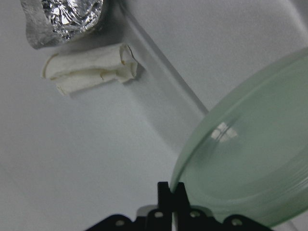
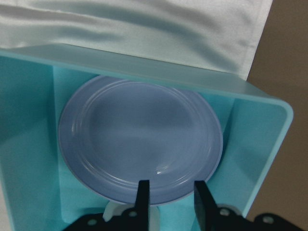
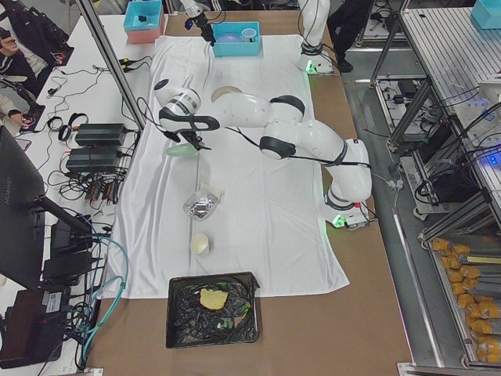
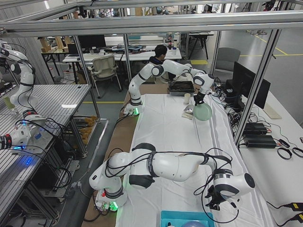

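Note:
A translucent green plate point(image 1: 250, 144) is held at its rim by my left gripper, shut on it; in the camera left view the plate point(image 3: 180, 150) hangs tilted above the white cloth, beside crumpled foil point(image 3: 200, 205) and a folded wrapper point(image 1: 89, 67). My right gripper stands open over a blue bin point(image 2: 255, 144) that holds a blue plate point(image 2: 139, 134) and a white item partly hidden under it. A beige plate point(image 3: 225, 89) lies mostly hidden behind my left arm.
A pale cup point(image 3: 200, 244) stands on the cloth. A black tray point(image 3: 174, 313) with a bread slice and small scraps sits at the near end. Monitors and cables line the table at the left. The middle-right of the cloth is fairly clear.

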